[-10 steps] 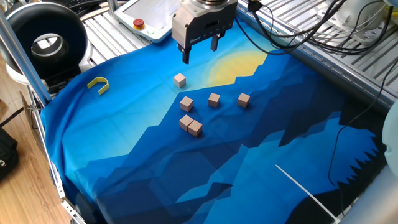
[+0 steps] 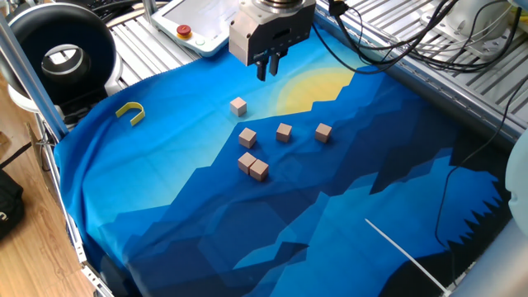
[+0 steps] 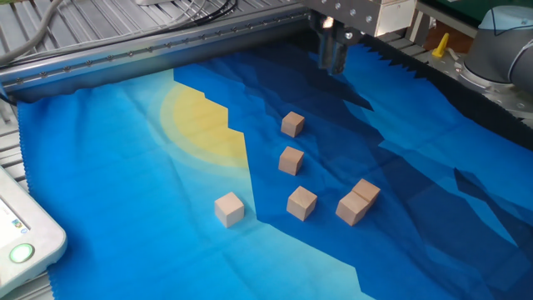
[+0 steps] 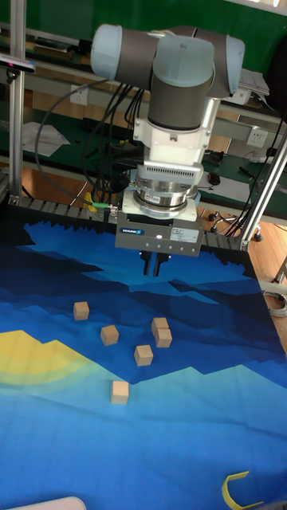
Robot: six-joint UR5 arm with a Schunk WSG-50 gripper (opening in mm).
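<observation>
Several small wooden cubes lie on the blue printed cloth. A paler cube (image 2: 238, 106) rests on the light blue area. Nearby on the dark blue are a cube (image 2: 247, 138), another cube (image 2: 284, 133) and an outer cube (image 2: 323, 133), standing apart. Two more, one cube (image 2: 247, 162) and its neighbour (image 2: 258, 171), sit side by side, seemingly touching. My gripper (image 2: 268, 68) hangs above the cloth, clear of every cube. Its fingers (image 4: 146, 264) point down with a narrow gap between them and hold nothing. None of the cubes is hidden.
A yellow curved strip (image 2: 130, 111) lies near the cloth's left edge in exterior view 1. The teach pendant (image 2: 198, 23) with its red button is beyond the cloth. A thin white rod (image 2: 408, 252) is at the lower right. Wide bare cloth surrounds the cubes.
The gripper's fingers have drawn together from a wide spread to a narrow gap. Its body has hardly moved, and the cubes lie where they were.
</observation>
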